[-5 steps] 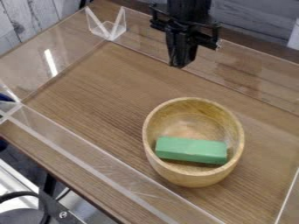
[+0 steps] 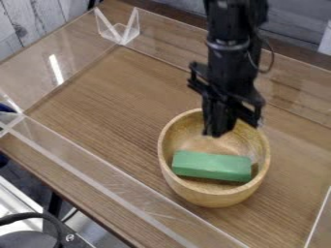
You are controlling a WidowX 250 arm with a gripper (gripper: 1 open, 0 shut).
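Note:
The dark arm reaches down from the top right, its gripper just above the back rim of a round wooden bowl. The fingers are dark and blurred, close together, with nothing visible between them. In the bowl lies a green block.
A clear angular plastic piece stands at the top left of the wooden table. The left and middle of the table are otherwise bare. A dark object sits at the bottom left edge.
The arm has come down and forward from the back of the table toward the bowl. The bowl and green block have not moved.

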